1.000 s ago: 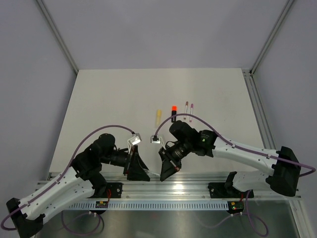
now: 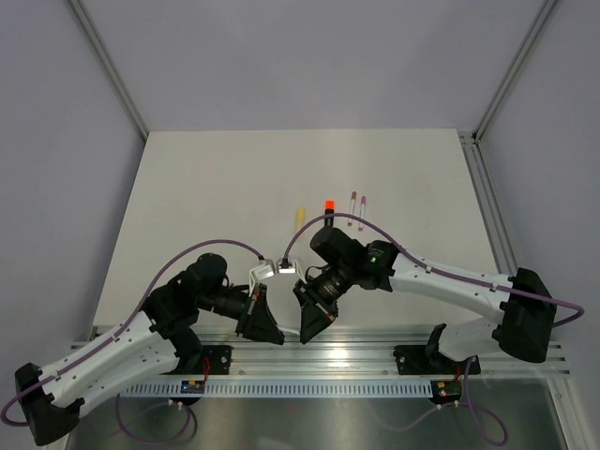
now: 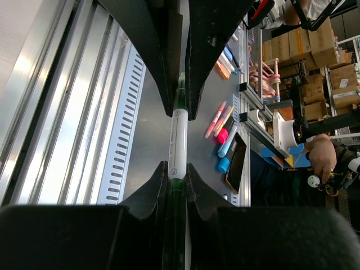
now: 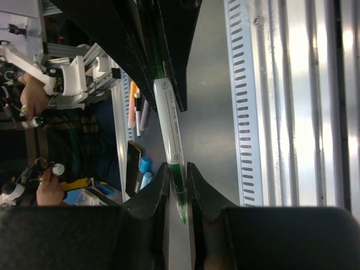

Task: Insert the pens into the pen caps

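Observation:
A white-bodied pen [image 3: 179, 140] with dark green ends spans between my two grippers, in line with both. My left gripper [image 2: 278, 338] is shut on one green end [image 3: 175, 225]; whether that end is a cap, I cannot tell. At the other side, my right gripper [image 2: 306, 338] stands partly open around the pen, a narrow gap showing beside it. In the right wrist view the pen's pointed green tip [image 4: 183, 212] lies between the right fingers. From above, only a short white piece of the pen [image 2: 291, 331] shows between the grippers.
On the white table [image 2: 216, 178] lie a yellow marker [image 2: 300, 219], a black marker with an orange end [image 2: 329, 212] and two slim pens with reddish and pink ends [image 2: 352, 207]. Metal rails [image 2: 281, 359] run below the grippers. The table's left side is clear.
Over the last second both arms drew closer, the left moving slightly right and the right slightly left. Less white pen shows between them.

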